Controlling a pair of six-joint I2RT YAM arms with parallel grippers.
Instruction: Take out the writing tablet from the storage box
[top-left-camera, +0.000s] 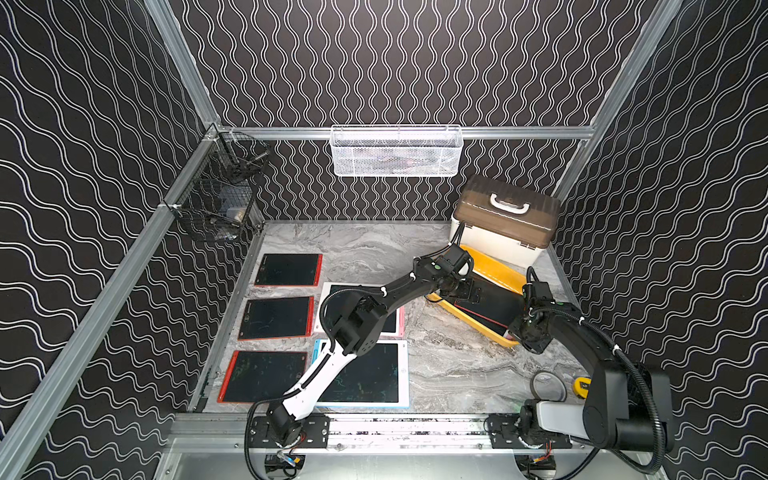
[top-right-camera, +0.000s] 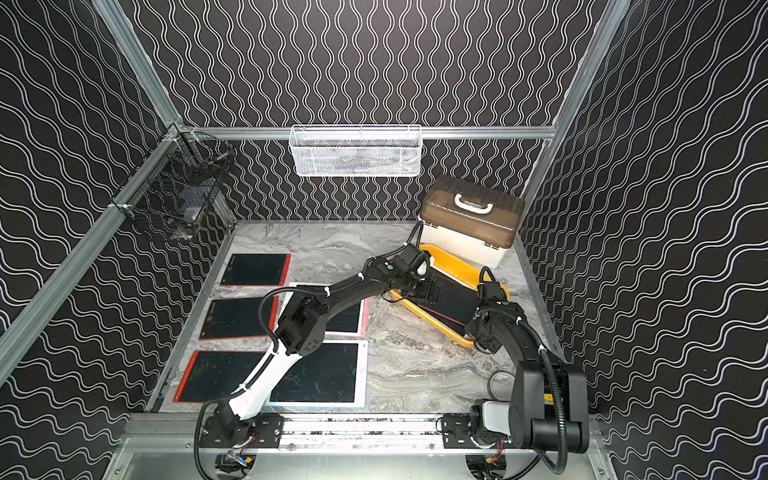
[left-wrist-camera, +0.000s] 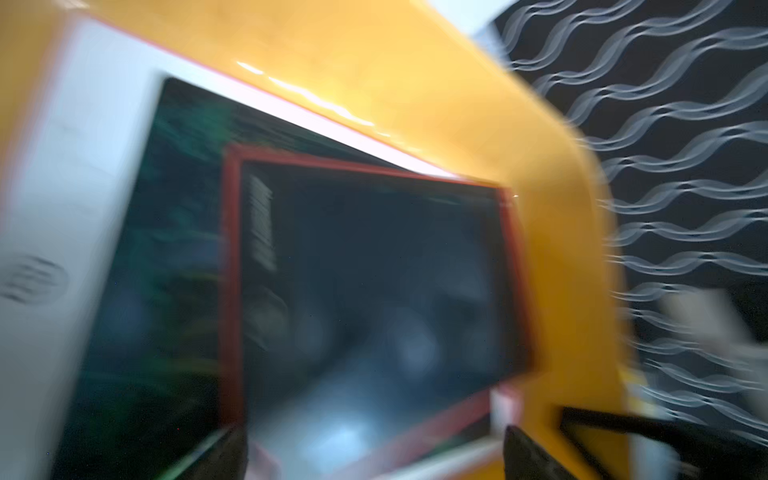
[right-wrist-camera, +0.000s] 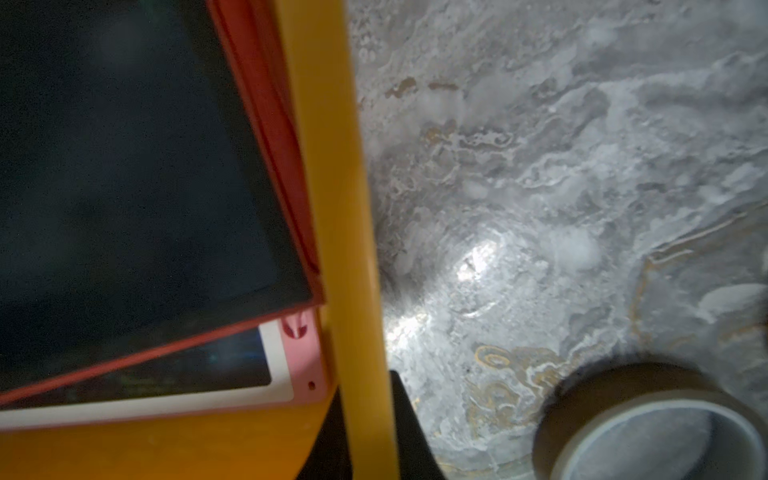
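Note:
In the yellow storage box (top-left-camera: 497, 270) lies a small red-framed writing tablet (left-wrist-camera: 384, 304) with a dark screen, on top of a larger white tablet (left-wrist-camera: 48, 336) with a pink edge. My left gripper is open above the small tablet, fingers apart; motion blurs this wrist view. I cannot tell whether the fingers touch the tablet. At the near right end of the box, my right gripper is shut on the yellow rim, one finger on each side of it. The arms hide parts of the box in both top views.
Several tablets, such as a red-edged one (top-left-camera: 276, 317) and a blue-edged one (top-left-camera: 364, 372), lie on the left of the table. A brown-lidded case (top-left-camera: 509, 209) stands right behind the box. A tape roll (right-wrist-camera: 664, 424) sits in front. Bare table lies between.

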